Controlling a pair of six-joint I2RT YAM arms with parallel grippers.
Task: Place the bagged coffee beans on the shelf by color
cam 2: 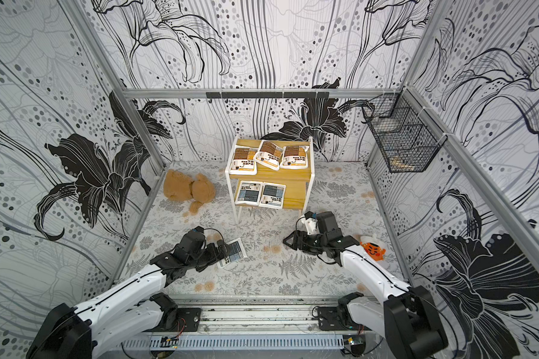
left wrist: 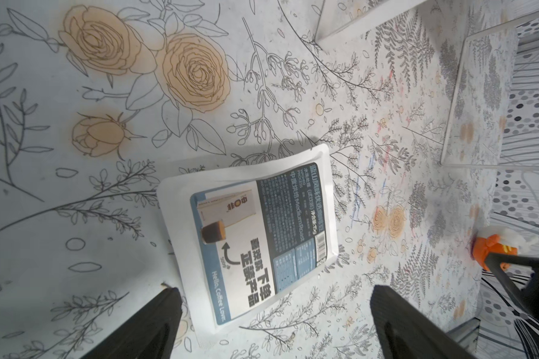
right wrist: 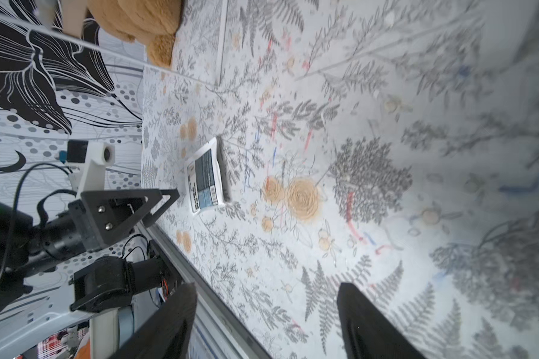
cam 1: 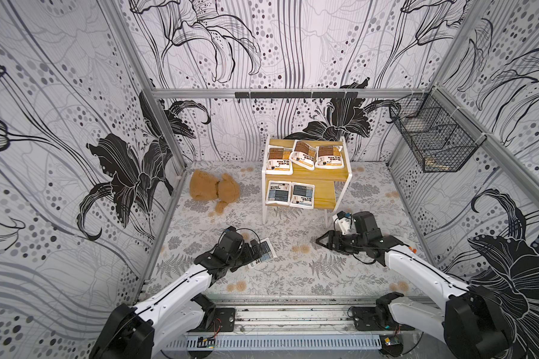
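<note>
A blue-labelled coffee bag (left wrist: 263,239) lies flat on the patterned floor, seen close up in the left wrist view. My left gripper is open above its near side, with nothing clasped. Out to the right, my right gripper stands open over bare floor in front of the shelf. The wooden two-tier shelf (cam 1: 305,174) has three brown-labelled bags on its top board, at left (cam 1: 279,160), middle (cam 1: 303,154) and right (cam 1: 329,156). On its lower board two blue-labelled bags, one left (cam 1: 278,193) and one right (cam 1: 302,195), lie side by side; the board's right end is bare.
A brown teddy bear (cam 1: 204,186) lies left of the shelf. An orange item (cam 2: 373,250) with a smiling face sits by the right arm. A black wire basket (cam 1: 443,143) hangs on the right wall. Open floor lies between the grippers.
</note>
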